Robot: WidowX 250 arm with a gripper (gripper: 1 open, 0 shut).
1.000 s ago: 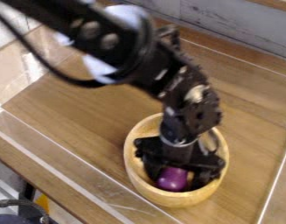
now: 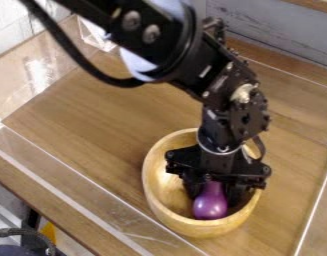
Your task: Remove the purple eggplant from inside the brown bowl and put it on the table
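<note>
Inside the brown bowl (image 2: 163,197) lies the purple eggplant (image 2: 210,205), its rounded, shiny end toward the camera. My black gripper (image 2: 213,187) points down into the bowl, its fingers at the eggplant's far, narrower end. The arm hides that end and the back of the bowl. Whether the fingers press on the eggplant or only stand around it cannot be made out, and the eggplant still appears within the bowl's rim.
Bare wooden table (image 2: 92,125) stretches to the left of the bowl, and there is some clear room to its right. A raised clear edge (image 2: 79,190) runs along the near left side. A dark cable loops beside the arm.
Since a second ago the gripper has shifted slightly right, and more of the eggplant shows, also a little to the right.
</note>
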